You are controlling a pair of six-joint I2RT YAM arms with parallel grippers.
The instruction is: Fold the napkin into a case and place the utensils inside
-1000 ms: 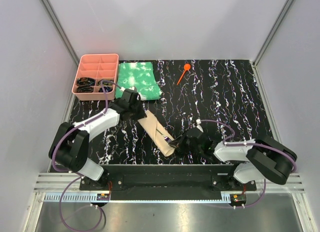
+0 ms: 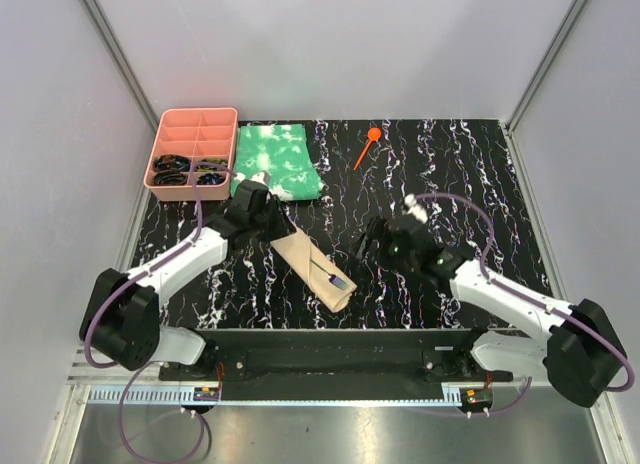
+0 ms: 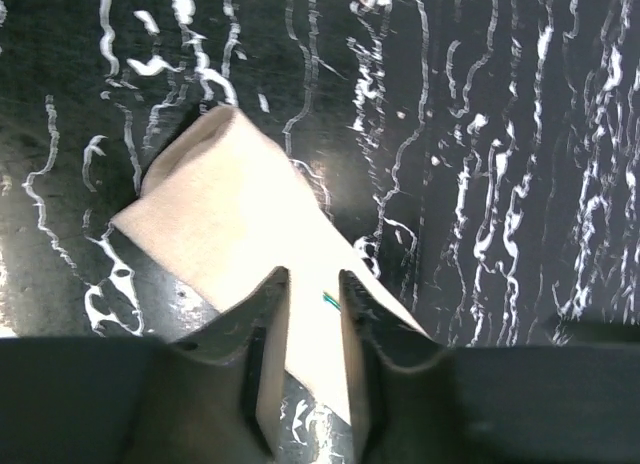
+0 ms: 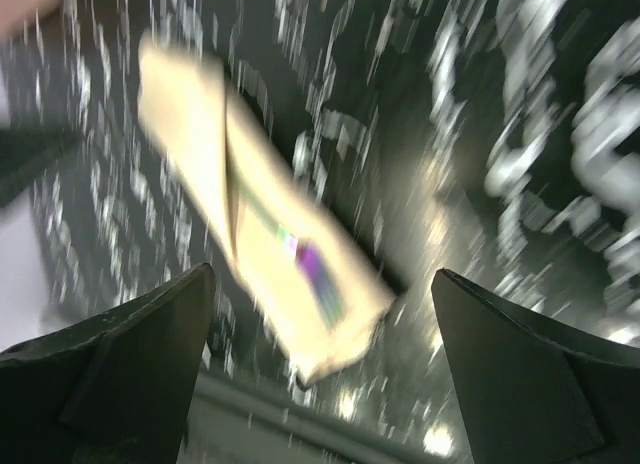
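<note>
The beige napkin [image 2: 295,249] lies folded into a long case, slanting across the middle of the table. A utensil with a green stem and a blue-purple end [image 2: 335,280] rests on it near the lower end, also seen blurred in the right wrist view. My left gripper [image 2: 277,226] hovers over the napkin's upper end, its dark fingertips close together in the left wrist view with a narrow gap between them. My right gripper [image 2: 368,239] stands open above and right of the napkin's lower end, apart from it.
A pink divided bin [image 2: 195,134] with dark items sits at back left, beside a green cloth [image 2: 270,154]. An orange spoon [image 2: 368,144] lies at the back. The right side of the table is clear.
My right gripper has lifted away from the utensil at the napkin's lower end, up and to the right. The left arm has shifted slightly.
</note>
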